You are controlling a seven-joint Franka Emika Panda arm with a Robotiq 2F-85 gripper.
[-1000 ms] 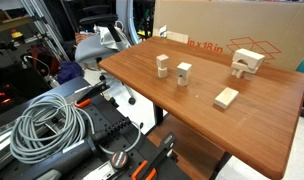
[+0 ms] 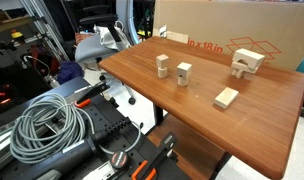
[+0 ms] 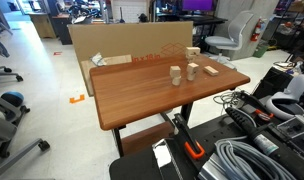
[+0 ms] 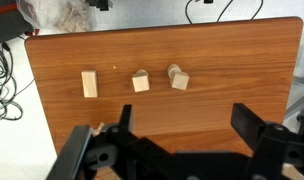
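Note:
In the wrist view, my gripper stands open high above the brown table [image 4: 202,115], nothing between its widely parted fingers. Beyond them are two small pale wooden blocks, one plain square [image 4: 141,81] and one tilted in the view [image 4: 179,77]. A flat oblong block [image 4: 89,84] lies to their left. At lower left, pale pieces [image 4: 97,129] are partly hidden by the gripper. Exterior view 1 has the two small blocks [image 2: 163,66] [image 2: 184,74] upright, the flat one [image 2: 226,97] nearer the edge, and a wide block [image 2: 249,58] resting on a smaller support.
A cardboard panel [image 2: 227,32] stands along one side of the table. Coiled grey cable [image 2: 47,128] and dark rails with orange parts [image 2: 144,172] lie off the opposite edge. Much of the tabletop in exterior view 2 is bare [image 3: 132,90].

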